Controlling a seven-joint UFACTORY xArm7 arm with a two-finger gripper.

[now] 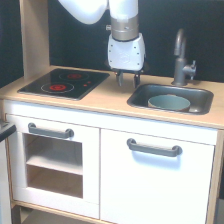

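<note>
My gripper (129, 76) hangs from the white arm above the wooden worktop of a toy kitchen, between the black hob (63, 84) and the grey sink. Its small dark fingers point down; whether they hold anything is too small to tell. A teal bowl (168, 102) sits in the sink (199, 97).
A grey tap (180, 58) stands behind the sink. Below are white fronts with grey handles (153, 150) and an open-looking compartment (54, 152). A white panel stands at the far left. The worktop (116, 96) is clear between hob and sink.
</note>
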